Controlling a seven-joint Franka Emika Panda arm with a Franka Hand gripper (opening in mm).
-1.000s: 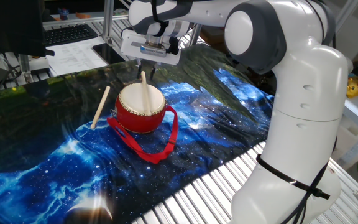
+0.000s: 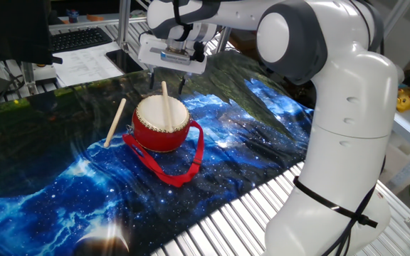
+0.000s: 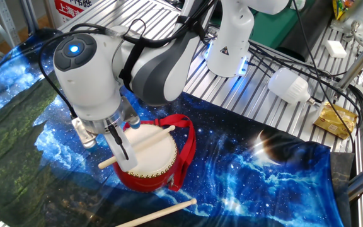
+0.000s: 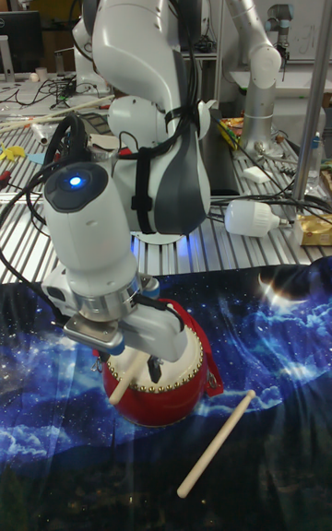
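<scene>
A red drum [image 2: 159, 135] with a pale skin and gold studs sits upright on the starry cloth. One wooden drumstick [image 3: 153, 145] lies across its skin, one end sticking out past the rim. On the cloth beside the drum is a second drumstick [image 4: 215, 443]. A red strap [image 2: 176, 176] loops out from the drum's side. Over the drum's far edge, near the end of the first stick, hangs my gripper [image 2: 166, 83]. Its fingers stand apart, and it appears to hold nothing. Its body hides part of the drum in exterior view 3.
A white bulb-shaped object [image 3: 288, 86] and a gold packet [image 3: 334, 120] lie on the slatted metal table beyond the cloth. A keyboard [image 2: 80, 39] and papers are behind. The cloth [image 3: 257, 189] is clear to one side of the drum.
My gripper's fingers stand wider apart than one second ago. The arm, drum and both sticks have not visibly moved.
</scene>
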